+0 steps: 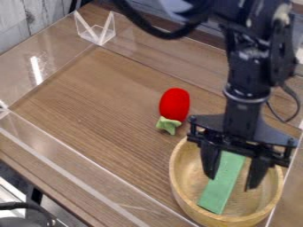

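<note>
My gripper (243, 152) is low over a tan bowl (187, 191) at the bottom right, its black fingers spread open at the bowl's back part. A flat green block (219, 191) lies inside the bowl, partly behind the gripper at its upper end. A red tomato-like object (174, 103) with a small green piece (168, 125) beside it lies on the wooden surface left of the arm.
A clear V-shaped stand (95, 27) stands at the back left. The wooden surface (83, 106) is clear across the left. The arm covers much of the right side.
</note>
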